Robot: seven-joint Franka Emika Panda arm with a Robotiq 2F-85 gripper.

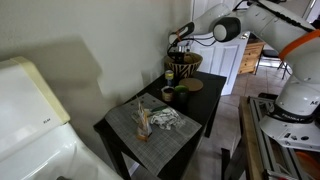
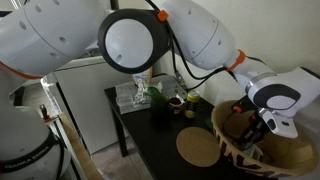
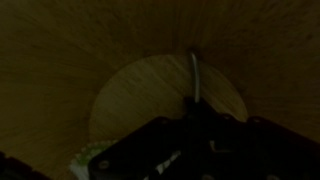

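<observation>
My gripper [image 2: 262,128] is lowered into a large wooden bowl at the table's far end. From outside, the arm and the bowl's rim hide most of the fingers. In the dark wrist view, a thin, pale, slightly bent rod [image 3: 195,76] runs out from between the fingers, and my gripper appears shut on it. Behind the rod lies a round, light-brown disc [image 3: 125,95], probably the bowl's floor. Something white and green with a beaded edge [image 3: 90,154] shows at the lower left, partly hidden by the gripper.
A round brown mat [image 2: 198,146] lies on the black table beside the bowl. A yellow-lidded jar [image 2: 191,104] and a green cup [image 2: 158,100] stand nearby. On the grey cloth [image 1: 150,148] are an upright white-and-orange packet and crumpled clear plastic [image 1: 168,119].
</observation>
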